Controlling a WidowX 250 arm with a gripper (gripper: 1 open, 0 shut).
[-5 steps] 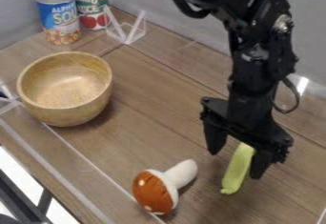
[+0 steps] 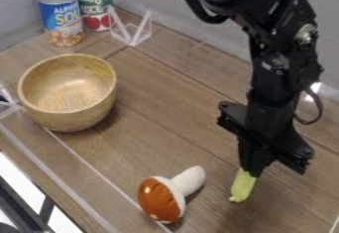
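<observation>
My black gripper (image 2: 255, 166) points down at the right side of the table, its fingers together over a pale yellow-green elongated object (image 2: 241, 185) lying on the wood. The fingertips hide the upper part of that object; whether anything is between them cannot be seen. Left of it, a toy mushroom (image 2: 165, 197) with an orange, white-spotted cap lies on its side.
A wooden bowl (image 2: 66, 96) stands at the left. At the back left are an alphabet soup can (image 2: 62, 19), a red can (image 2: 97, 4) and a clear stand. The middle of the wooden table (image 2: 166, 98) is clear.
The gripper's fingers, spread on either side of the yellow-green object before, have come together over it. The other things have not moved.
</observation>
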